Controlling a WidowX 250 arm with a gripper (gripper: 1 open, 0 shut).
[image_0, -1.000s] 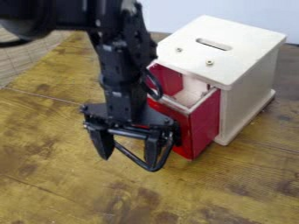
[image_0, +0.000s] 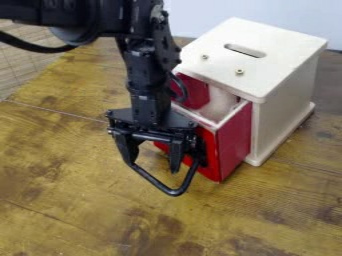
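A white wooden box (image_0: 281, 110) with a slot and two knobs on top stands at the right. A red drawer front (image_0: 230, 140) with a pale open interior sticks out from its left side, with a red panel above. My black gripper (image_0: 158, 150) hangs in front of the drawer, low over the table, partly covering the red face. A black loop lies beneath its fingers. Whether the fingers are shut on anything cannot be told.
The wooden table (image_0: 67, 200) is clear on the left and in front. A thin cable crosses it at the left, and a pale wall stands behind.
The gripper has moved slightly right and back over the last second, closer to the red drawer. The box looks unmoved.
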